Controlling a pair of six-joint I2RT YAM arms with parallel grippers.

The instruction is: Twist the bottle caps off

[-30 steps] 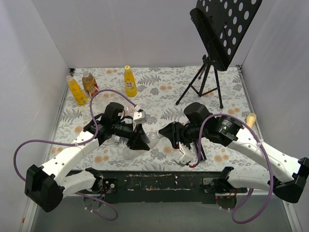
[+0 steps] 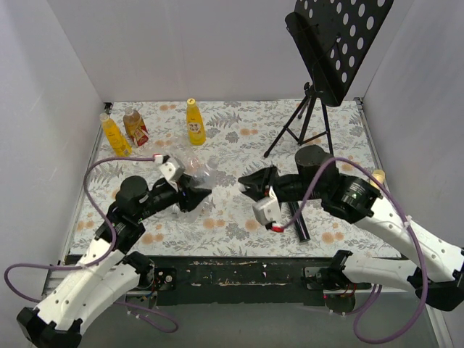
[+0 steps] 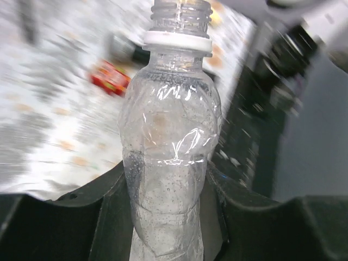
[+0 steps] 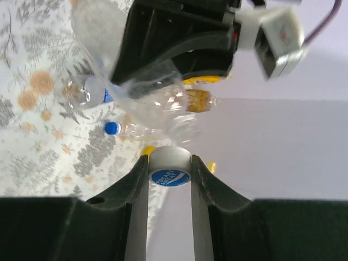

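Note:
My left gripper [image 2: 194, 190] holds a clear plastic bottle [image 3: 168, 119] upright in the left wrist view, its threaded neck bare above a white ring. My right gripper holds a white cap [image 4: 169, 168] with a blue Pocari Sweat label between its fingertips, apart from the bottle. Other clear bottles [image 4: 87, 92] lie on the patterned table [image 2: 239, 232], one with a blue cap [image 4: 112, 128].
Yellow bottles [image 2: 196, 123] and a brown one [image 2: 135, 129] stand at the back left. A black tripod stand [image 2: 312, 109] is at the back right. A dark cylinder [image 2: 300, 226] lies beside my right arm.
The two grippers have drawn apart: the left moved left and up with the bottle, the right shifted slightly with the cap, which is now off the bottle's neck.

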